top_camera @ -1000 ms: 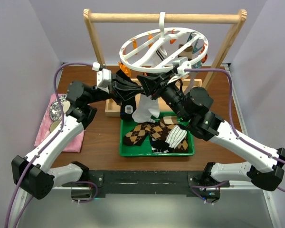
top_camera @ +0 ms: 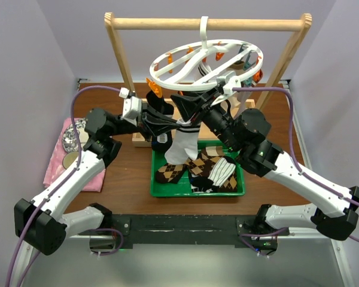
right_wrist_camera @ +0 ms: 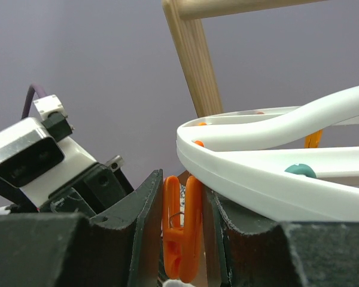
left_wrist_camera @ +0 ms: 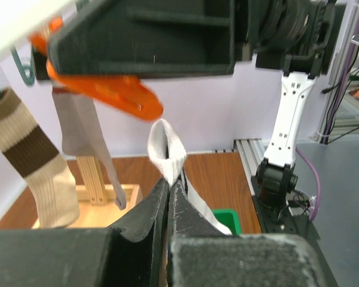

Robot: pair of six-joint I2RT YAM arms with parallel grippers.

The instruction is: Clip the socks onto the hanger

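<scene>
My left gripper is shut on the top of a white sock [top_camera: 182, 146] with dark stripes, which hangs down over the green tray. My right gripper [top_camera: 185, 101] is up at the rim of the round white hanger [right_wrist_camera: 257, 173], its fingers around an orange clip [right_wrist_camera: 191, 227]; how far they are closed is hard to see. The sock's top is close below that clip, as the left wrist view shows. Dark socks and a striped beige sock [left_wrist_camera: 42, 161] hang from other clips.
A green tray [top_camera: 155, 190] holds argyle and striped socks. A wooden stand [top_camera: 155, 24] carries the hanger. A pink cloth [top_camera: 90, 179] with round objects lies at the left. Bare table shows at both sides.
The left gripper and white sock have shifted slightly downward in the top view, the sock's toe hanging lower. The right arm looks nearly still.
</scene>
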